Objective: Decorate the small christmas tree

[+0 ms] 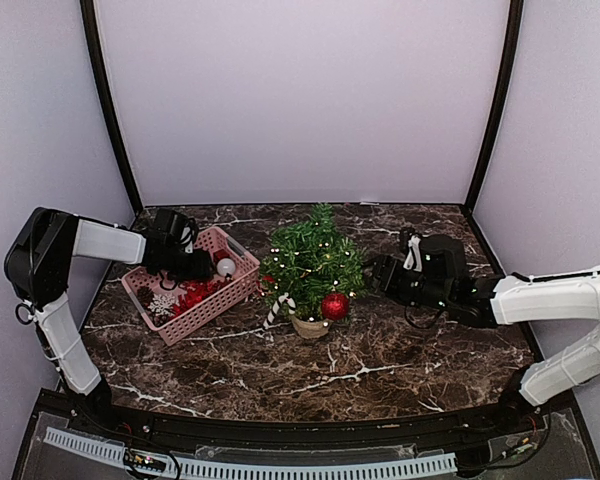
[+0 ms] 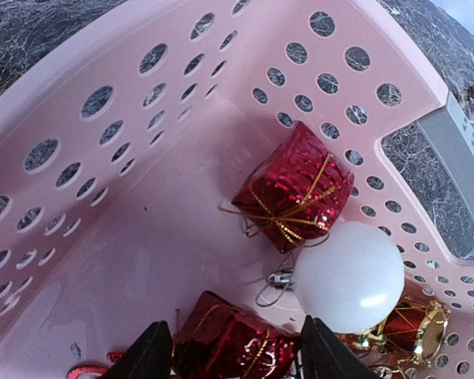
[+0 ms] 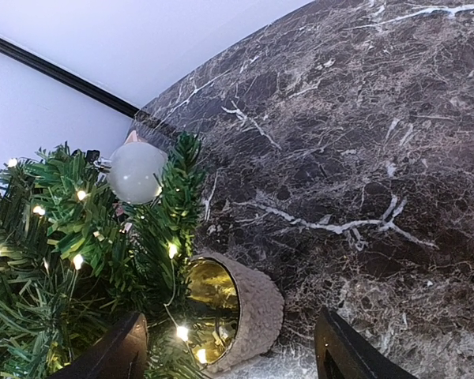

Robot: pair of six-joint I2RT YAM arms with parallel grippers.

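The small tree (image 1: 310,260) stands mid-table with lights, a red bauble (image 1: 335,306) and a striped candy cane (image 1: 278,310). My left gripper is part open, low in the pink basket (image 1: 195,320), its fingers either side of a dark red gift (image 2: 229,335); whether they touch it is unclear. Beyond lie another red gift (image 2: 292,185), a white ball (image 2: 347,276) and a small drum (image 2: 411,328). My right gripper is open beside the tree's branches, near a white bauble (image 3: 137,172) and the tree's gold-lined pot (image 3: 257,316).
A white snowflake (image 1: 163,305) and red ornaments lie in the basket. The marble table (image 1: 380,380) is clear in front of the tree; walls border the back and sides.
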